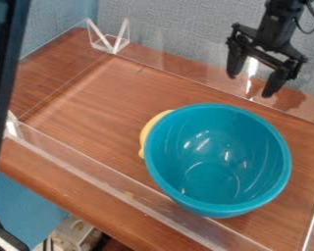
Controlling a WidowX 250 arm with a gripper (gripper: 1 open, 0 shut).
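Note:
My black gripper [262,61] hangs open at the upper right, above the back part of the wooden table, with nothing between its fingers. In front of and below it, a large empty teal bowl [219,162] fills the lower right of the table. A yellow object [150,126] shows at the bowl's left edge, partly hidden behind it.
A clear low barrier runs along the wooden table [94,108], with clear triangular brackets [109,37] at the back left. The left and middle of the table are bare. A dark shape covers the left edge of the view.

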